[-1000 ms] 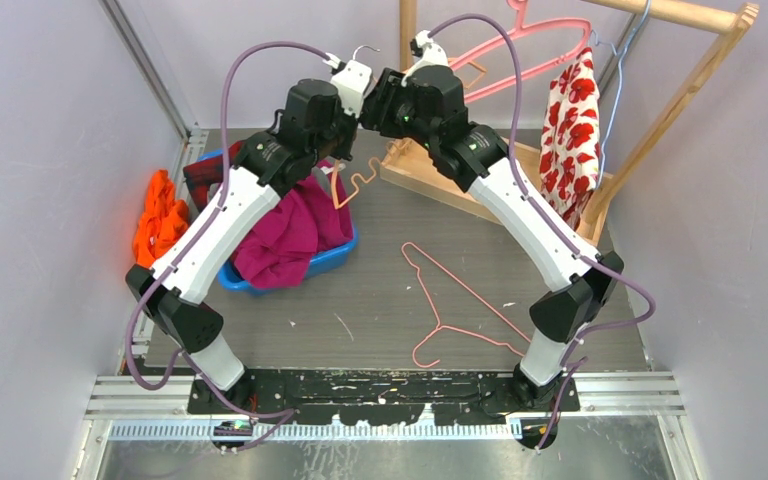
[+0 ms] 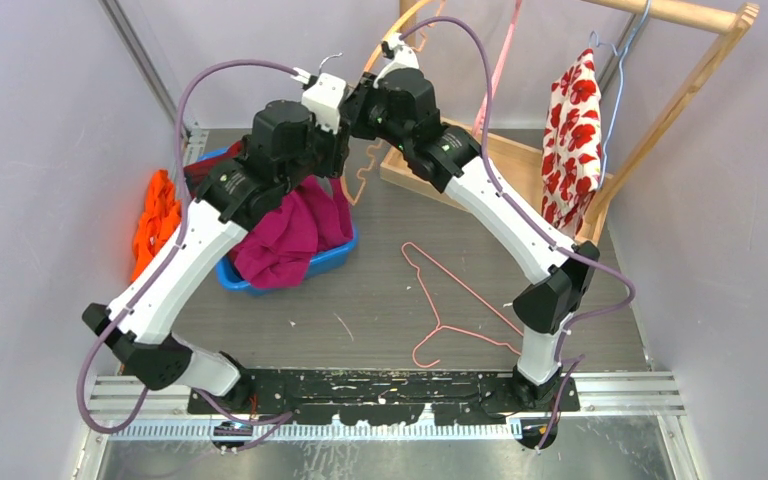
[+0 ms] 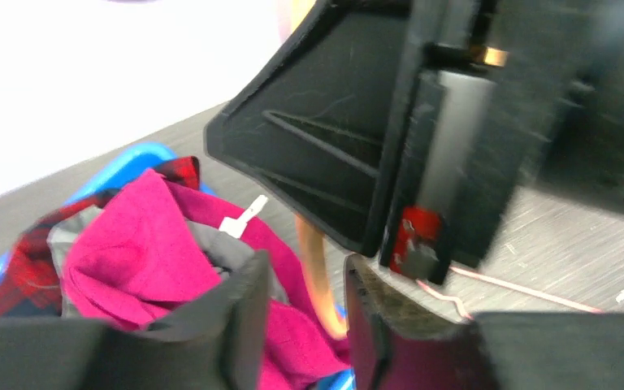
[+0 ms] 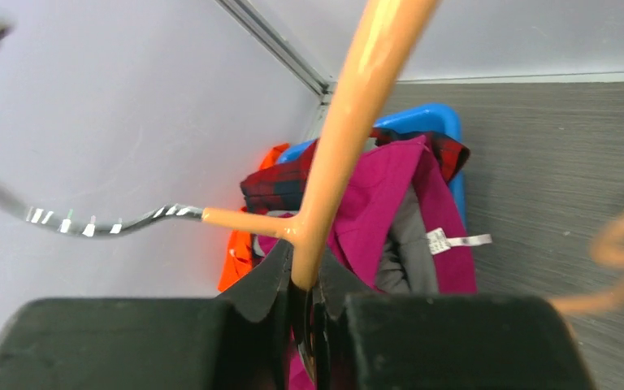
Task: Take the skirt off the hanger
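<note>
The skirt [image 2: 572, 140], white with red flowers, hangs on a light-blue hanger [image 2: 617, 110] from the rack at the right, away from both grippers. My right gripper is shut on an orange hanger [image 4: 345, 130], close to where its metal hook joins; no garment shows on this hanger. Beside it, above the blue basket, is my left gripper [image 2: 338, 155]. In the left wrist view its fingers [image 3: 248, 325] stand apart, and the lower part of the orange hanger [image 3: 317, 276] shows through the gap; whether they touch it I cannot tell.
Magenta clothes [image 2: 290, 235] fill the blue basket [image 2: 330, 262], with an orange garment [image 2: 158, 222] to its left. A pink hanger [image 2: 440, 325] lies on the floor. Another pink hanger [image 2: 500, 70] hangs from the wooden rack [image 2: 675, 105]. My two hands are very close together.
Both arms have moved left with the orange hanger, which has turned and now looks longer along the view. The pink hanger on the rack has swung round from broadside to nearly edge-on.
</note>
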